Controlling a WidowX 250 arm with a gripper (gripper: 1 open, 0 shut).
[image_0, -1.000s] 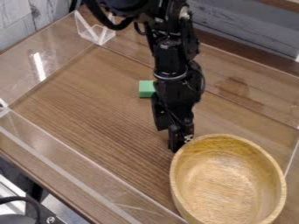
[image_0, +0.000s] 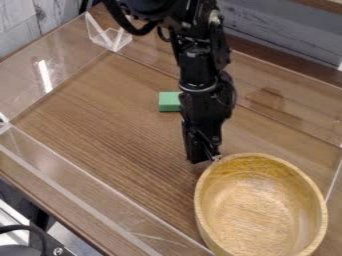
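My black gripper (image_0: 203, 150) hangs low over the wooden table, just behind the rim of a large pale yellow bowl (image_0: 259, 208) at the lower right. Its tip looks shut, with nothing visible between the fingers. A green block (image_0: 168, 101) lies behind the arm, partly hidden by it.
The wooden table (image_0: 94, 130) is clear at the left and right of the arm. A translucent white object (image_0: 110, 32) sits at the back left. Walls line the back, and a dark cable is at the bottom left corner.
My gripper has shifted slightly right over the last second. The bowl and green block appear unmoved.
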